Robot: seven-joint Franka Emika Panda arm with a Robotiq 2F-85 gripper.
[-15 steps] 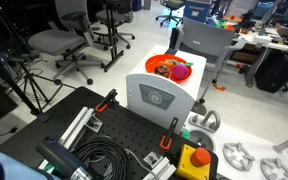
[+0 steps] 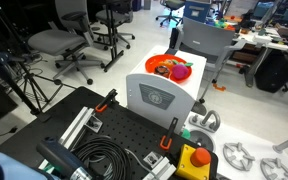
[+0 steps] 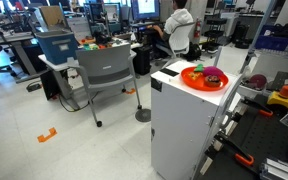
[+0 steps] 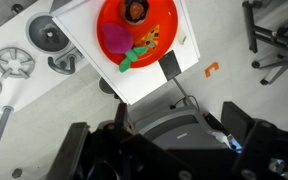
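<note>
A red-orange plate [image 4: 110, 14] rests on a white counter [image 4: 94, 50], in the upper part of the wrist view. On it are a purple object [image 4: 117, 38], a green object [image 4: 131, 57], a dark round item [image 4: 136, 11] and an orange-yellow wedge [image 4: 149, 38]. Exterior view 2 has the same plate [image 3: 189, 80] toward the counter's right end, the purple object [image 3: 214, 73] on its right side. My gripper is open, its dark fingers spread at the bottom of the wrist view, with nothing seen between them. The exterior views do not show it clearly.
A sink [image 4: 49, 38] with a faucet and stove burners [image 4: 14, 63] lie right of the plate. Grey chairs [image 3: 106, 72] stand beyond the counter. A yellow box with a red button [image 2: 194, 162] and coiled black cables [image 2: 102, 158] occupy the near table.
</note>
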